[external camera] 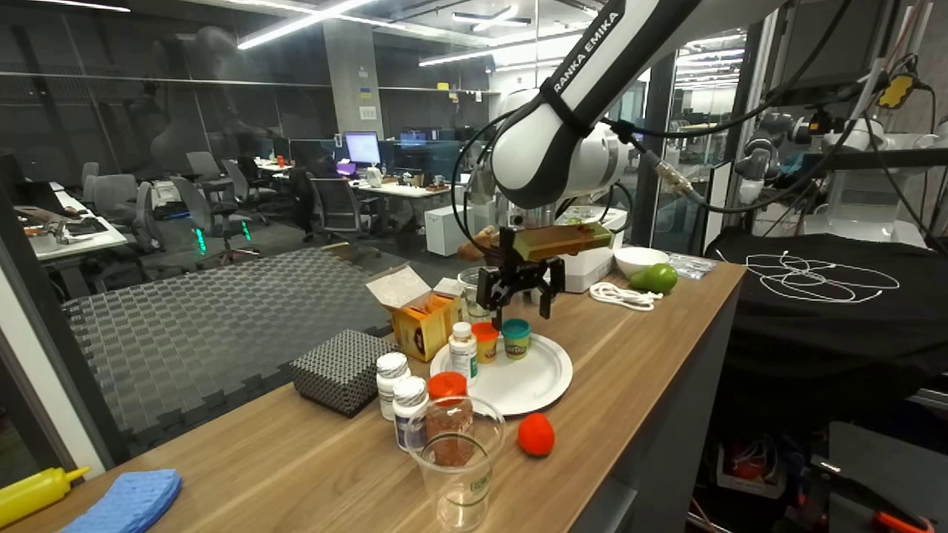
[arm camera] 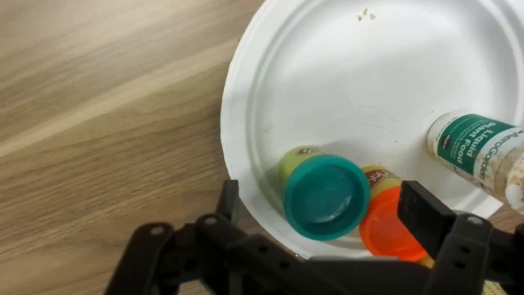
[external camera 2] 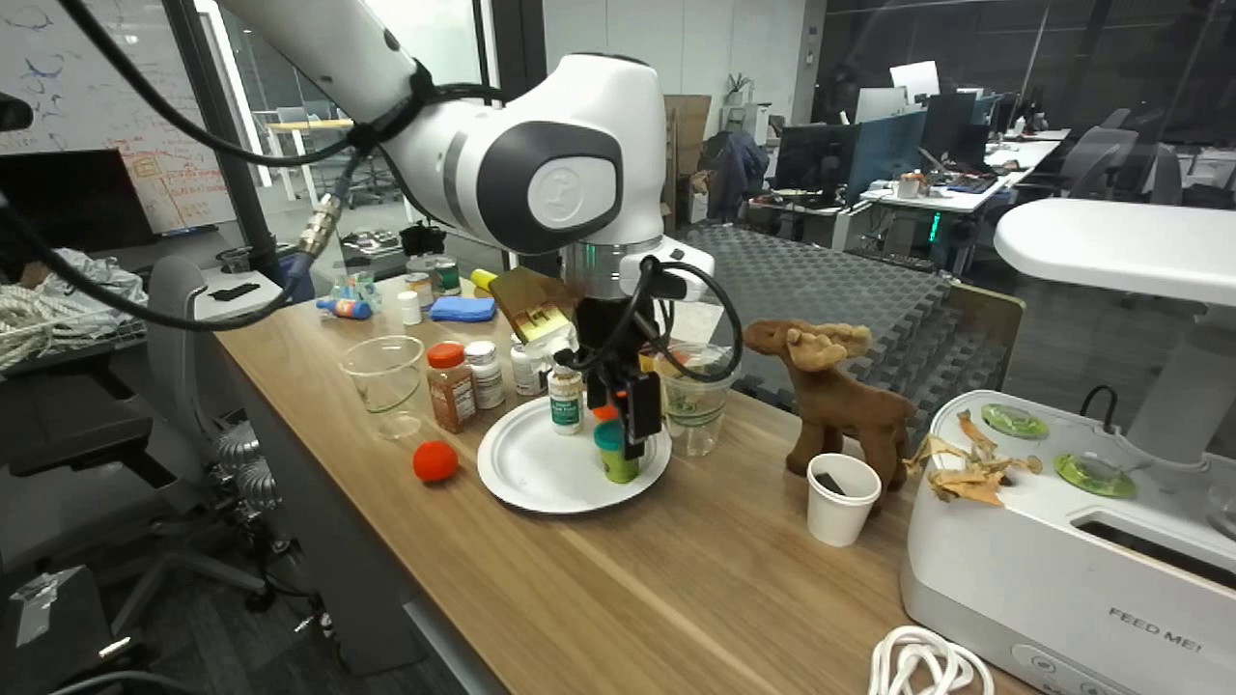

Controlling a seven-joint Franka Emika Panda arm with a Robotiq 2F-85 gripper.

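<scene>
My gripper stands open above the near rim of a white plate [arm camera: 393, 64], its fingers spread wide. Below and between the fingers is a Play-Doh tub with a teal lid [arm camera: 326, 196], resting on the plate and not held. Right beside it, partly covered by the right finger, is a second tub with an orange lid [arm camera: 388, 226]. A plant food bottle [arm camera: 474, 147] also stands on the plate; in exterior view 2 the bottle [external camera 2: 565, 403] is upright. Exterior view 1 shows the fingertips over the teal-lidded tub [external camera: 516, 341], which stands upright.
A red ball [external camera: 535, 435], a clear cup [external camera: 458, 480], a red-lidded jar [external camera 2: 449, 388] and white bottles [external camera: 409, 413] stand near the plate. An open yellow box [external camera: 422, 329] is behind it. A toy moose [external camera 2: 846, 405] and white paper cup [external camera 2: 842, 498] stand apart. Table before the plate is clear.
</scene>
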